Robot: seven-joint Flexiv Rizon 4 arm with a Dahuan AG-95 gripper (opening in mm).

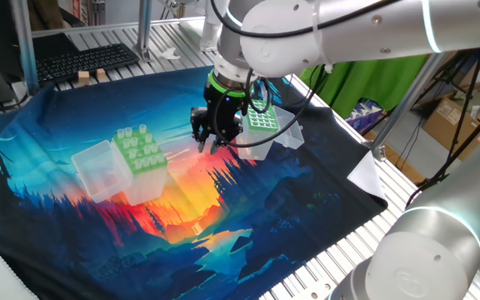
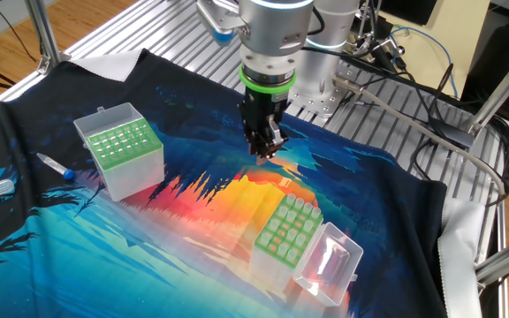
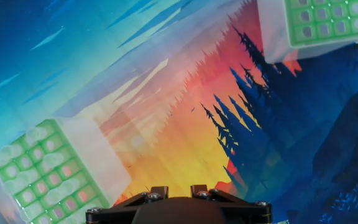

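Observation:
My gripper (image 1: 207,149) hangs above the cloth between two clear boxes with green racks. Its two fingertips stand apart in the wrist view, with bare cloth showing between them, so the gripper is open and empty. One green rack (image 2: 288,231) carries several clear tubes or tips standing up in its holes; it also fills the lower left of the wrist view. The other green rack (image 2: 124,144) shows open holes and no raised tubes; in exterior view 1 the arm and its cable partly cover it.
Clear open lids (image 2: 330,263) adjoin the boxes. A blue-capped clear tube (image 2: 57,167) lies beside the rack without raised tubes. A dark keyboard (image 1: 86,62) sits at the back edge. The patterned cloth (image 1: 223,250) between and in front of the boxes is free.

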